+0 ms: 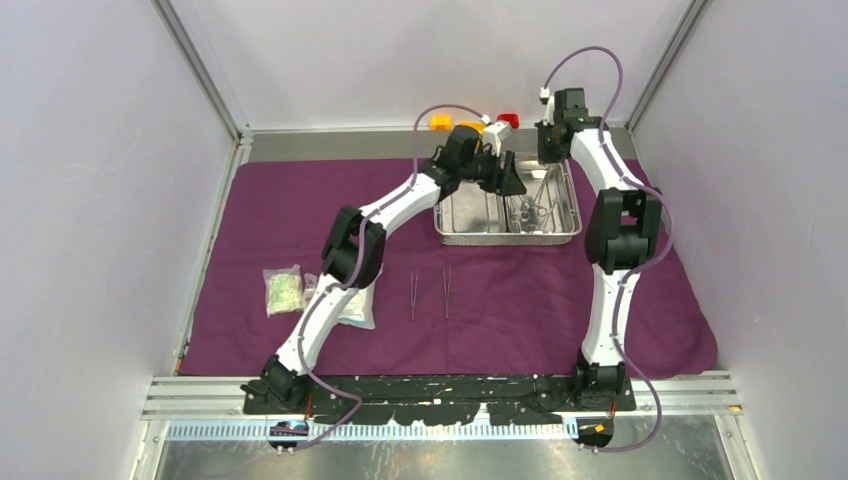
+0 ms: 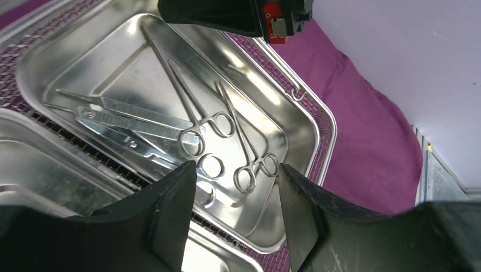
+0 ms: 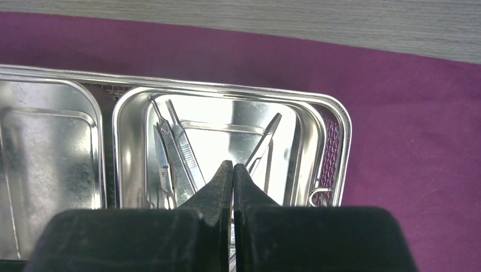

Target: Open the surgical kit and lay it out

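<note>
A silver mesh tray (image 1: 508, 240) holds two metal pans. In its right pan (image 2: 272, 119) lie several ring-handled instruments (image 2: 193, 122) and thin forceps-like ones (image 3: 184, 150). Above this pan my left gripper stands part open, nothing between its fingers, with ring handles beyond them. My right gripper is over the far part of the same pan, its fingers shut together. Nothing clearly shows between them; a slim instrument (image 3: 265, 139) lies beyond the tips, partly hidden. Two tweezers (image 1: 414, 296) lie on the purple cloth (image 1: 520, 310) in front of the tray.
The left pan (image 3: 48, 147) looks empty. Packets, one with greenish contents (image 1: 284, 291) and one white (image 1: 358, 308), lie at the left, partly under my left arm. Yellow and red boxes (image 1: 509, 119) stand behind the tray. The cloth's front right is clear.
</note>
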